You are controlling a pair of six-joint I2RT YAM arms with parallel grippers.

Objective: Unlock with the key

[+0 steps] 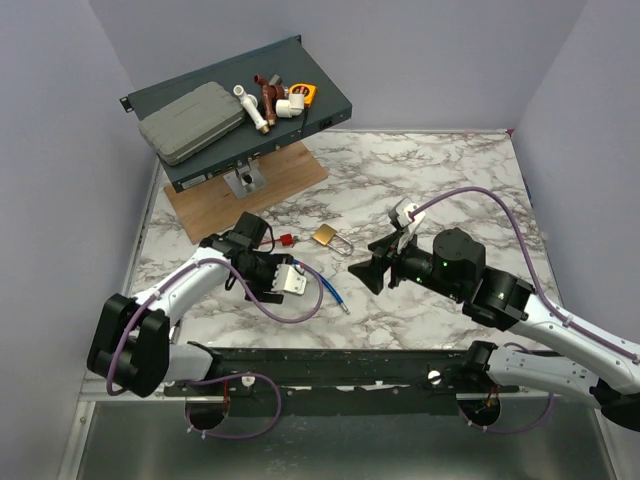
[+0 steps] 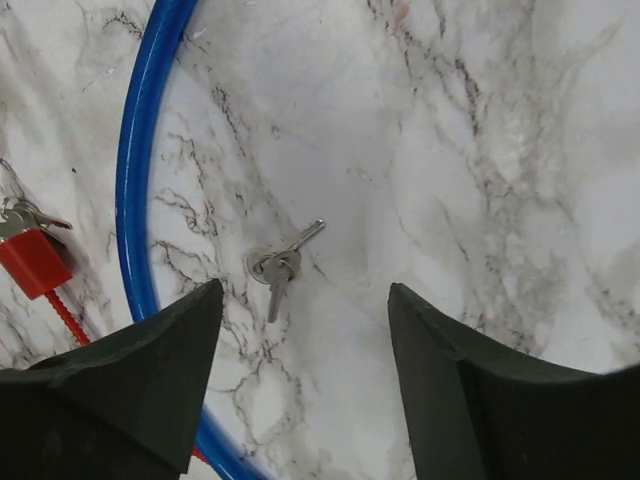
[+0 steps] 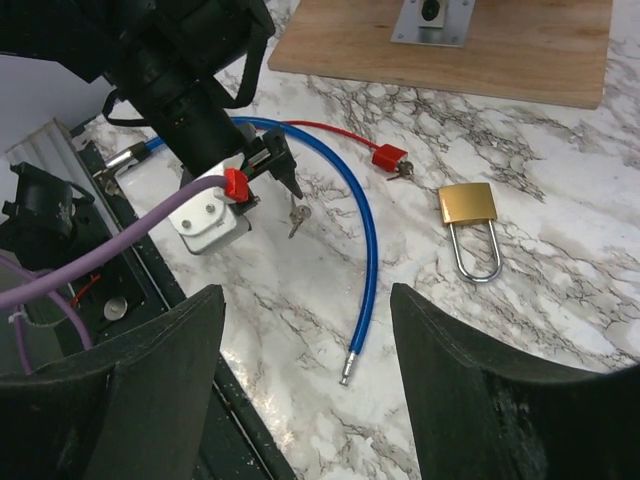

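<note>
A small ring of silver keys [image 2: 279, 266] lies flat on the marble table, showing in the left wrist view between and just beyond my left fingertips. My left gripper is low over them, its fingers apart and nothing between them. From the right wrist view the same keys [image 3: 299, 213] are close to the left gripper's fingertips; from above they are hidden under the arm. A brass padlock [image 3: 467, 204] with a long silver shackle rests on the table, right of the blue hose. Over the table to the padlock's right, my right gripper hangs open and empty.
A blue hose [image 3: 371, 240] curves between keys and padlock. A red lock piece [image 3: 391, 158] with a red cord lies behind it. At the back, a raised shelf [image 1: 318, 85] holding a grey case and fittings stands over a wooden board [image 1: 200, 215]. The table's right side is clear.
</note>
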